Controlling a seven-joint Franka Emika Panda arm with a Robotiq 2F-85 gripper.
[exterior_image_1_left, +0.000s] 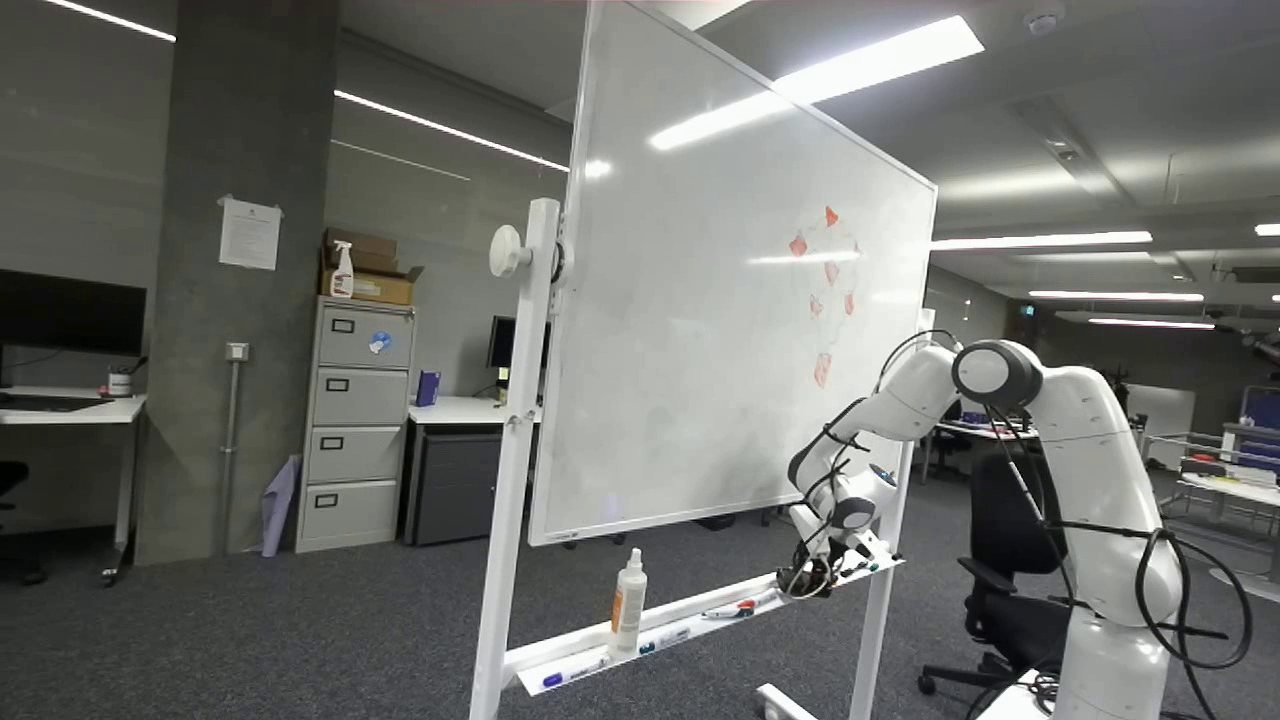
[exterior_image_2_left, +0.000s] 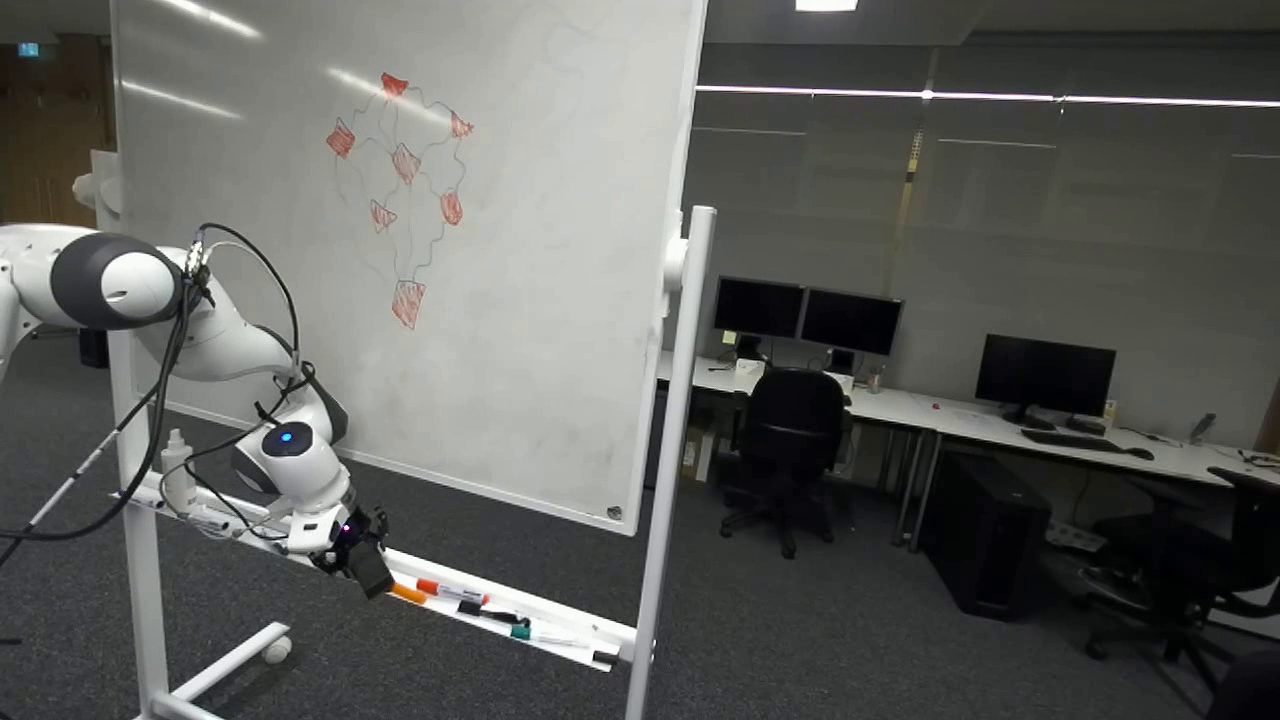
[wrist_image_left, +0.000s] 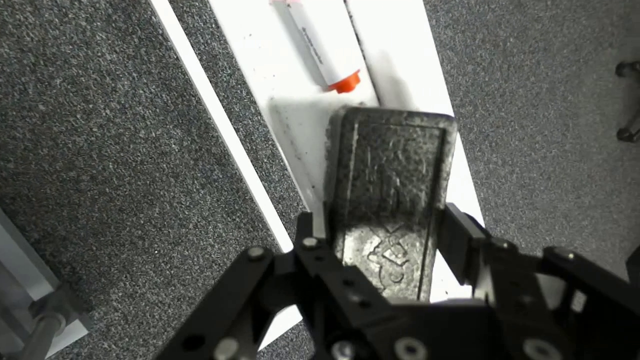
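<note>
A dark, worn whiteboard eraser (wrist_image_left: 393, 180) with a logo embossed on its face lies lengthwise between the fingers of my gripper in the wrist view. One finger is at each long side; the right one looks close against it, while a sliver of white shows by the left. Whether they grip it does not show. Below the eraser is the white pen tray (wrist_image_left: 300, 135). In exterior view 2 my gripper (exterior_image_2_left: 348, 546) is low at the tray, with the dark eraser (exterior_image_2_left: 371, 572) at its tip.
A white marker with a red end (wrist_image_left: 327, 48) lies just beyond the eraser. Several more pens, including an orange one (exterior_image_2_left: 408, 593), lie along the tray. A spray bottle (exterior_image_1_left: 627, 606) stands on it. The whiteboard (exterior_image_1_left: 720, 300), bearing red-shaded shapes, rises above.
</note>
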